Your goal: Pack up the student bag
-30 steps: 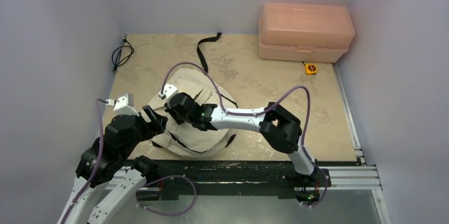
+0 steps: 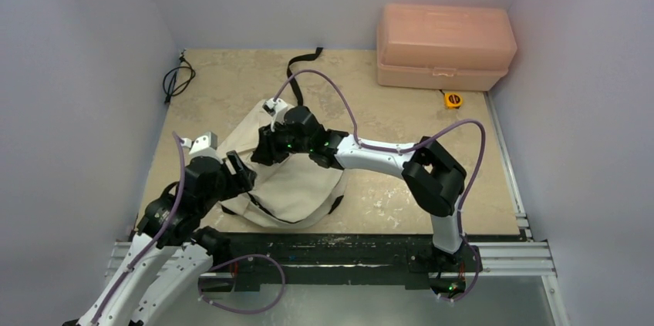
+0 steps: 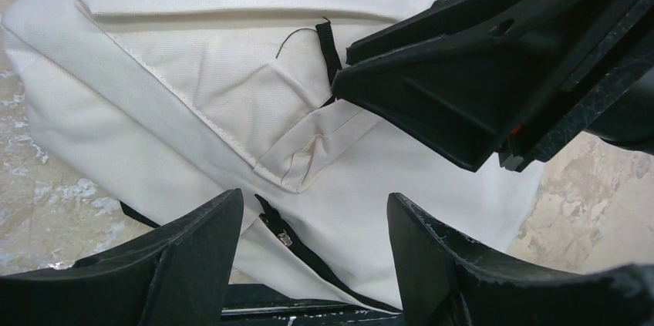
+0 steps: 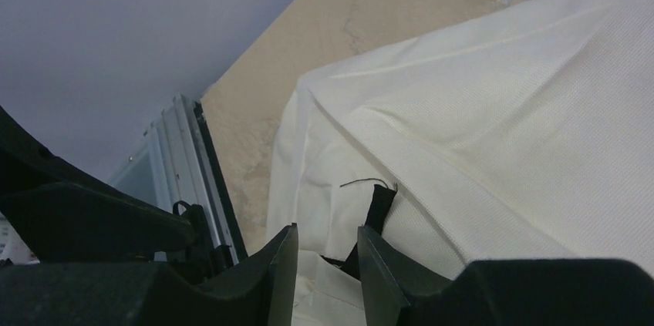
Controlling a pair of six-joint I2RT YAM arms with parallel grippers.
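A cream fabric bag [image 2: 305, 195] lies flattened on the table beneath both grippers, with a black zipper [image 3: 305, 253] and a short black tab [image 4: 379, 206] with a cord. My left gripper hangs open over the zipper side, nothing between its fingers. My right gripper is above the bag's upper part, near the black tab, its fingers apart with a gap between them and nothing visibly held; in the left wrist view it reaches in from the upper right.
A closed pink case [image 2: 445, 41] stands at the back right, with a yellow tape measure [image 2: 453, 100] beside it. A black cable [image 2: 179, 83] lies back left and a black strap [image 2: 305, 57] behind the bag. The table's right half is mostly clear.
My right gripper has moved toward the back and right over the bag. My left gripper has moved rightward over the bag.
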